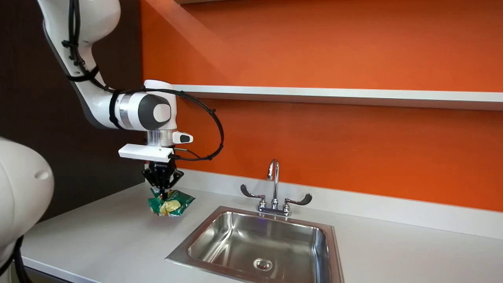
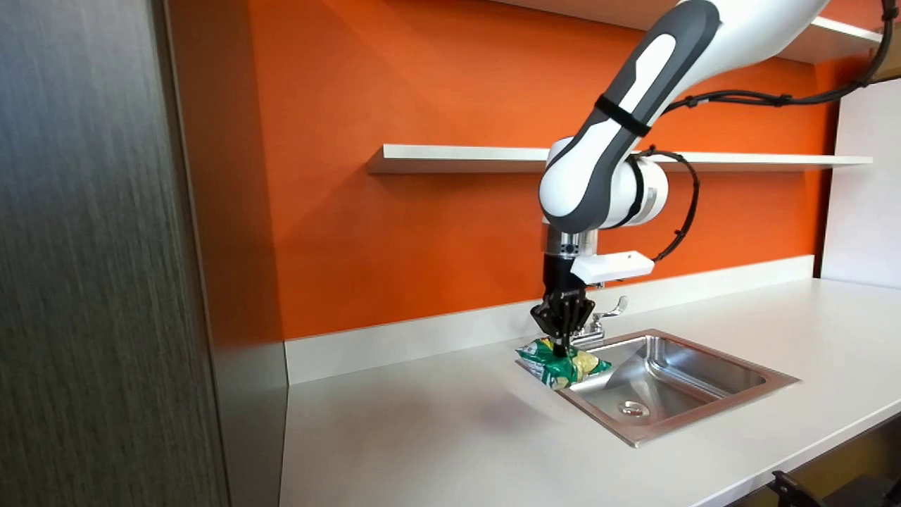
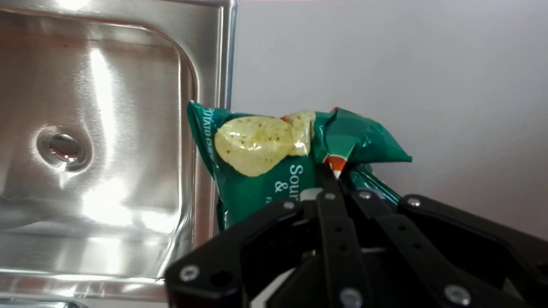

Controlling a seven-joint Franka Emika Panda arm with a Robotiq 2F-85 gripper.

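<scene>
A green bag of potato chips [image 1: 172, 203] hangs above the counter, left of the sink, pinched by my gripper [image 1: 163, 195]. In the wrist view the chip bag [image 3: 257, 154] is gathered and creased where the fingertips meet, with the pads closed on a fold of its foil. The second exterior view shows the bag [image 2: 553, 365] lifted clear, with a soft shadow on the counter below it. There my gripper [image 2: 561, 349] points straight down. The very tips of the fingers are partly hidden by the foil.
A steel sink [image 1: 214, 264] is set into the white counter [image 1: 108, 236]. Behind its basin stands a faucet [image 1: 276, 184] with two lever handles. A white shelf [image 1: 339, 93] runs along the orange wall. The counter left of the sink is bare.
</scene>
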